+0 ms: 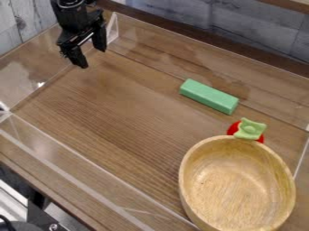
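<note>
My gripper [78, 52] hangs at the top left of the camera view, a black two-fingered tool with its fingers open and nothing visible between them. A green block [208, 97] lies on the wooden table right of centre. To its lower right a small red object with a light green top [248, 132] sits by the rim of a large round wooden bowl [236, 185].
The middle and left of the table [108, 135] are clear. A clear plastic edge shows along the left side near my gripper. The bowl fills the lower right.
</note>
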